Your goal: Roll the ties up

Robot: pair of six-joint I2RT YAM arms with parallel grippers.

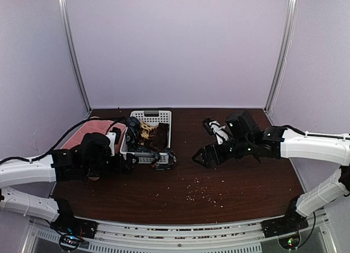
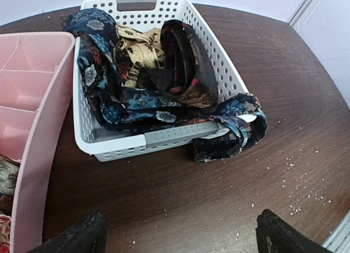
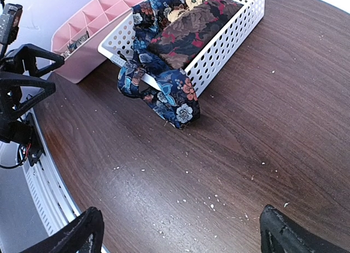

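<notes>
A white perforated basket (image 2: pixel 221 62) holds crumpled ties. A navy floral tie (image 2: pixel 156 111) lies along its near side, one end draped over the near right corner and hanging outside. Behind that are a cream patterned tie (image 2: pixel 143 48) and a dark red-and-black one (image 2: pixel 188 67). Left of the basket stands a pink divided box (image 2: pixel 34 138); patterned cloth (image 2: pixel 6 179) shows in its near compartments. My left gripper is open and empty, in front of the basket's near left. Also open and empty, my right gripper hovers over the table, right of the basket.
Small pale crumbs (image 1: pixel 201 194) are scattered on the dark table (image 1: pixel 164 206) in front of the basket. The table's middle and right are otherwise bare. Pale walls enclose the back and sides, and a metal rail (image 1: pixel 180 229) runs along the front edge.
</notes>
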